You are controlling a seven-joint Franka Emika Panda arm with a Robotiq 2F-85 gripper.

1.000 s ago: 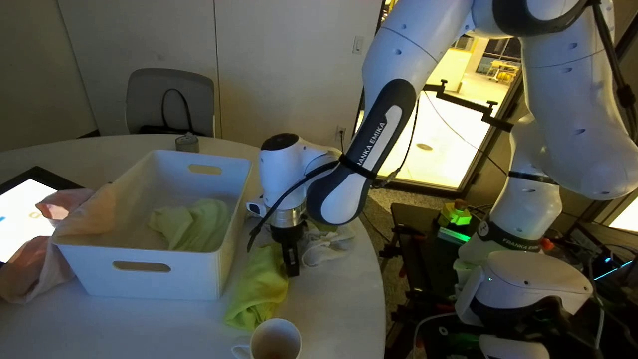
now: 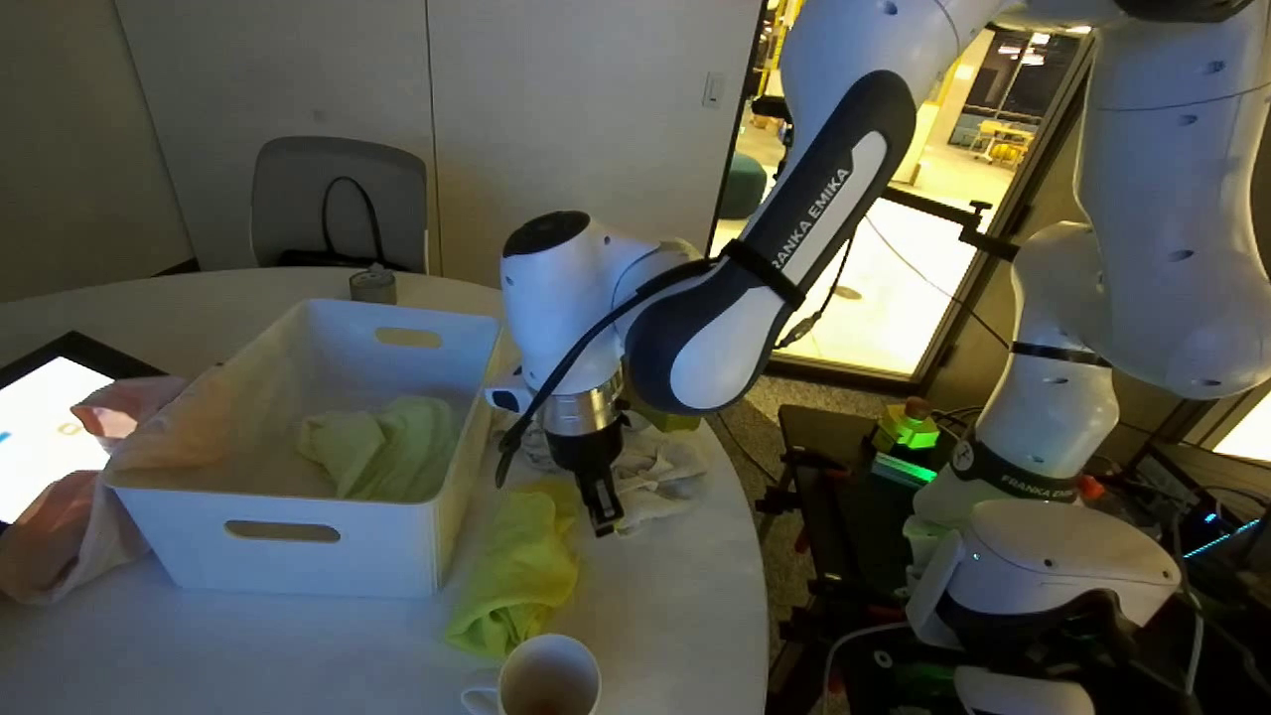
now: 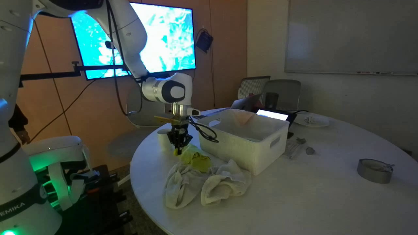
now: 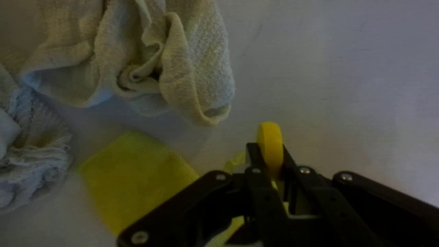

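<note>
A yellow-green cloth (image 2: 518,578) lies crumpled on the table beside the white bin. Over its edge, my gripper (image 2: 605,522) points down with its fingers close together. In the wrist view, a small, rounded yellow object (image 4: 270,146) sticks out between the fingertips; it is separate from the yellow cloth (image 4: 138,177) spread below. Most of that cloth still appears to rest on the table, partly hidden by the gripper. Inside the white bin (image 2: 322,572) is a pale green cloth (image 2: 387,447).
Crumpled whitish cloths (image 3: 225,182) lie close to the yellow one. A white mug (image 2: 550,679) stands near the table's front edge. Pinkish cloth (image 2: 179,429) drapes over the bin's left side. A grey tape roll (image 3: 375,171) sits on otherwise open table.
In exterior view 1 the gripper has shifted slightly right and up, its wrist turned a little. The upper arm has swung right. The yellow cloth has barely moved.
</note>
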